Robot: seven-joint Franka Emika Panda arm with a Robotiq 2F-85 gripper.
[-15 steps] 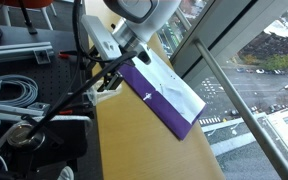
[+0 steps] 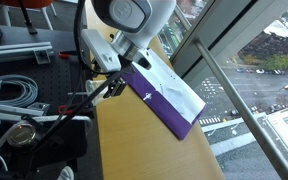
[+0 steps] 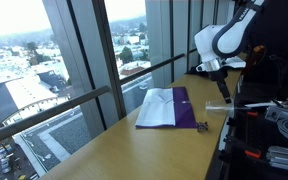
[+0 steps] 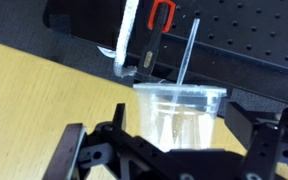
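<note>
A clear plastic container (image 4: 176,130) stands near the dark edge of the wooden table, with a thin clear rod (image 4: 188,52) rising out of it in the wrist view. My gripper is open, one finger on each side of the container in that view; whether they touch it cannot be seen. From exterior view 2 the container (image 3: 220,107) appears just below the gripper (image 3: 224,92). A white and purple sheet or packet (image 3: 167,109) lies flat on the table near the windows.
A small dark object (image 3: 202,127) lies on the table near the sheet. Beside the wood, a dark perforated surface (image 4: 254,35) holds a red-and-black tool (image 4: 156,35) and a white bent bar (image 4: 124,40). Coiled cables (image 2: 14,90) lie there too. The near tabletop (image 3: 114,155) is clear.
In exterior view 1 the arm has come slightly lower in the frame. The sheet has stayed where it was.
</note>
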